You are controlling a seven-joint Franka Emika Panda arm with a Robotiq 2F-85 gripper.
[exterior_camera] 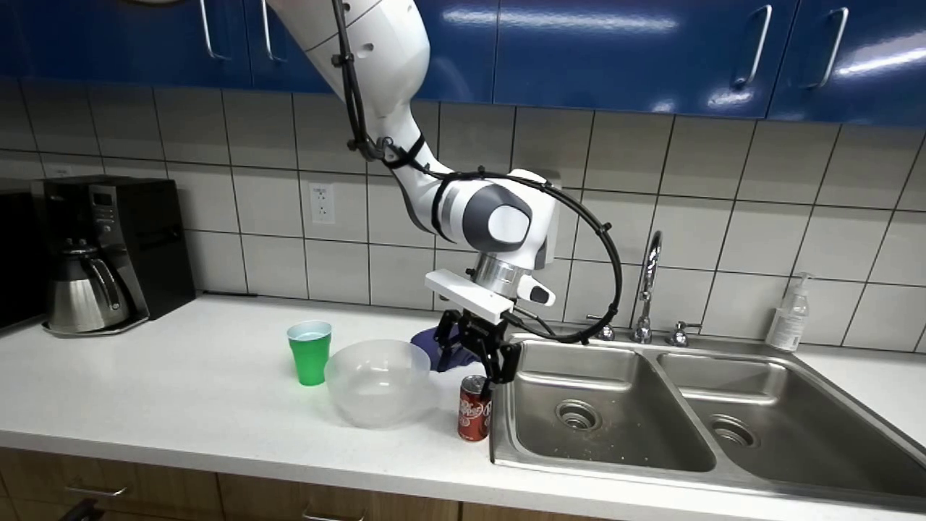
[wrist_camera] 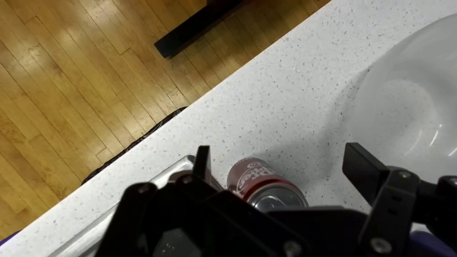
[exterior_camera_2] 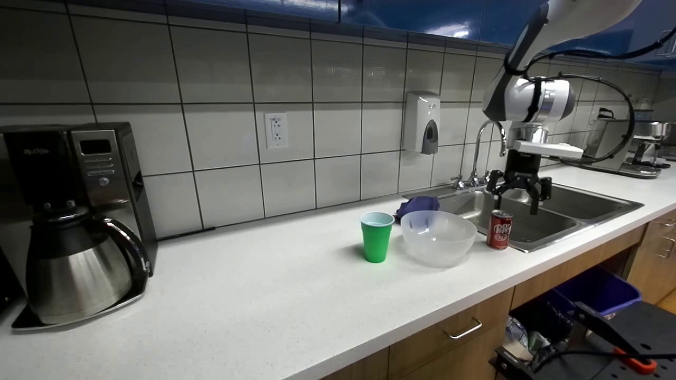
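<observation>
On the white counter a red Dr Pepper can (exterior_camera: 473,415) stands upright beside the sink's left edge. My gripper (exterior_camera: 471,375) is above and just behind it, pointing down, with its fingers wide apart. In the wrist view the can (wrist_camera: 259,176) shows between the two fingers, nearer the left finger (wrist_camera: 202,165), and its lower part in the picture is hidden by the gripper body. Nothing is held. From the second exterior view the gripper (exterior_camera_2: 516,206) hangs over the can (exterior_camera_2: 500,230), one fingertip close to its top.
A translucent bowl (exterior_camera: 375,391) stands left of the can, and a green cup (exterior_camera: 309,356) left of that. Behind the bowl lies a purple cloth (exterior_camera: 425,343). The double sink (exterior_camera: 599,395) is to the right. The counter's left stretch is clear up to the coffee maker (exterior_camera_2: 104,183).
</observation>
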